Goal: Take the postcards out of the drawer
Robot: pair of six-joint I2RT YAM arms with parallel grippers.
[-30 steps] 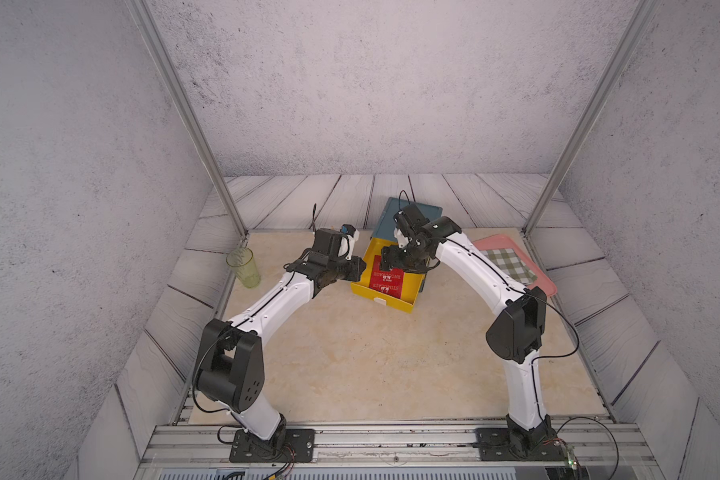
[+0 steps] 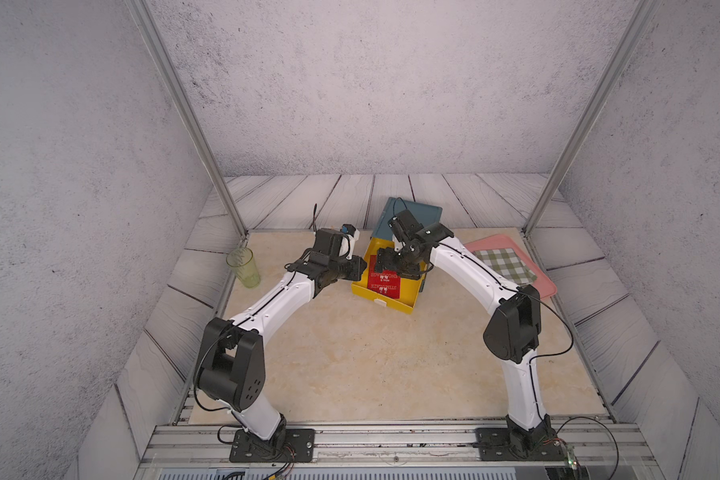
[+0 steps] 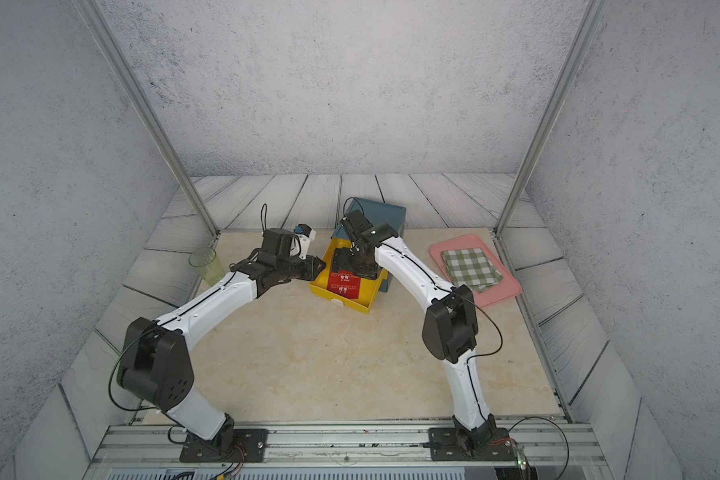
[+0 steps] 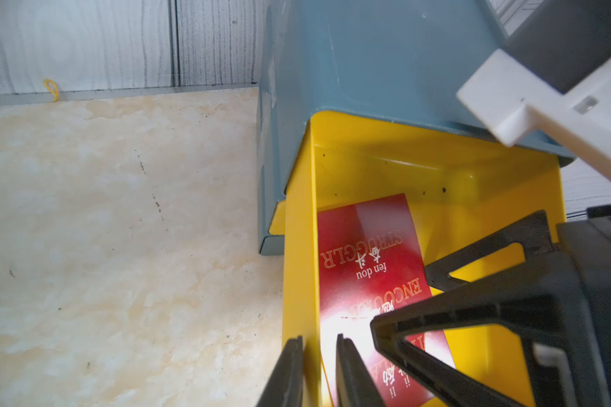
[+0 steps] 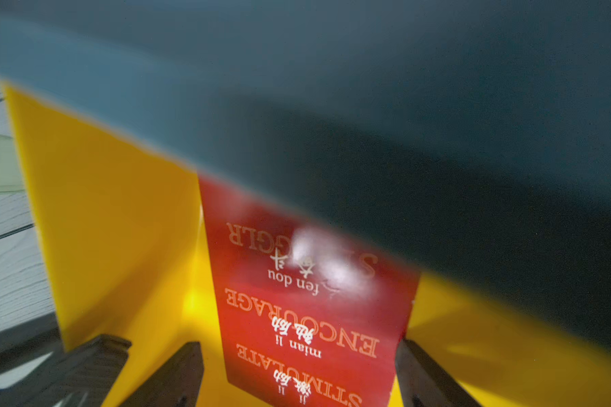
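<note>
A yellow drawer (image 2: 400,302) is pulled out of a blue-grey case (image 2: 408,209) near the table's back middle, with red postcards (image 2: 384,284) lying inside. In the left wrist view my left gripper is shut on the drawer's left wall (image 4: 300,271). My right gripper is down over the drawer, open, its fingers on either side of the postcards' near part, which shows red with gold lettering. The case's edge fills the upper right wrist view, blurred.
A green glass (image 2: 244,268) stands at the left. A pink tray (image 2: 542,284) with a checked cloth (image 2: 500,264) lies at the right. The front middle of the table is clear.
My right arm has shifted slightly leftward and toward the front over the drawer. My left arm and the drawer look unmoved.
</note>
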